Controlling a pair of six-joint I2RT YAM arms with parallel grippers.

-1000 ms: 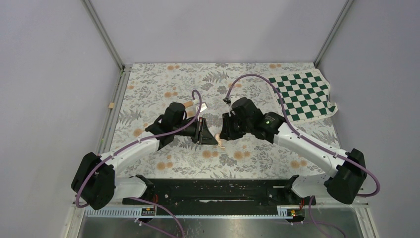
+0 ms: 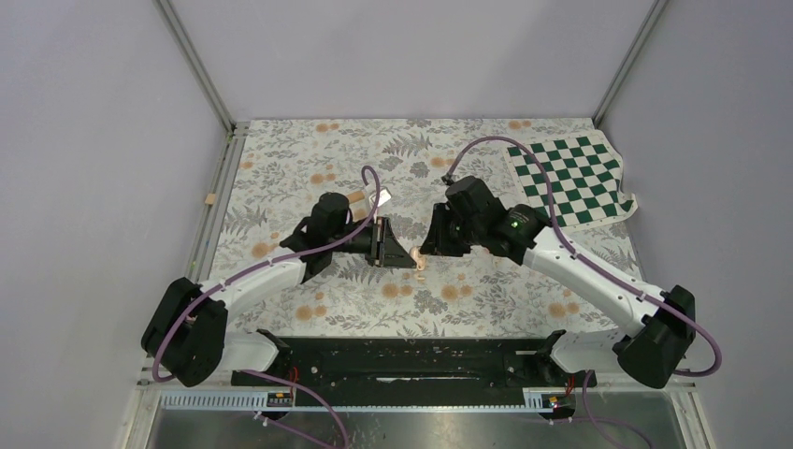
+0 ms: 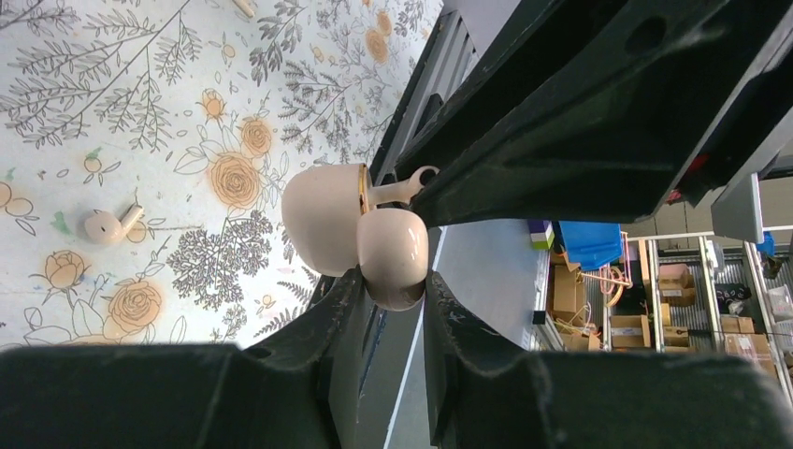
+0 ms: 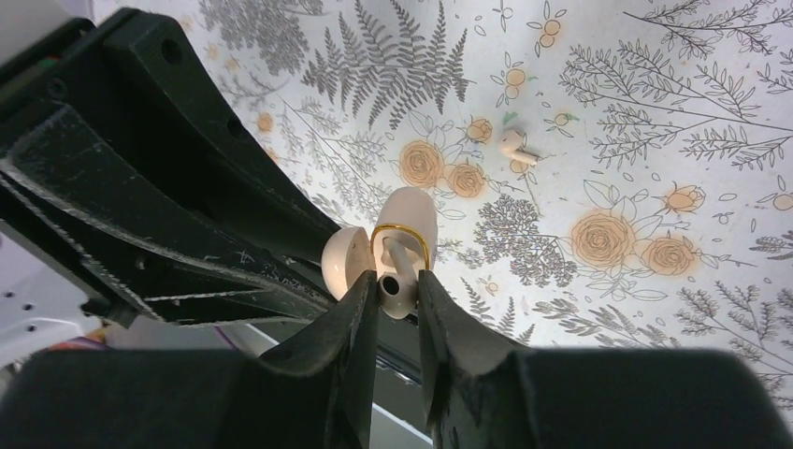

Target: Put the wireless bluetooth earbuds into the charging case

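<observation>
Both grippers meet over the middle of the mat. My left gripper is shut on the open cream charging case, whose gold-rimmed mouth faces my right gripper in the right wrist view. My right gripper is shut on a cream earbud (image 4: 398,290) by its head, held at the case's mouth with the stem pointing to the case. A second earbud lies loose on the floral mat below, also visible in the right wrist view (image 4: 514,144).
A green checkerboard (image 2: 570,173) lies at the mat's back right. Small boxes (image 2: 380,196) sit behind my left arm. The mat is otherwise mostly clear.
Both grippers, with the case and earbud between them, have shifted slightly right and a little toward the back; my right arm has moved somewhat more than the left.
</observation>
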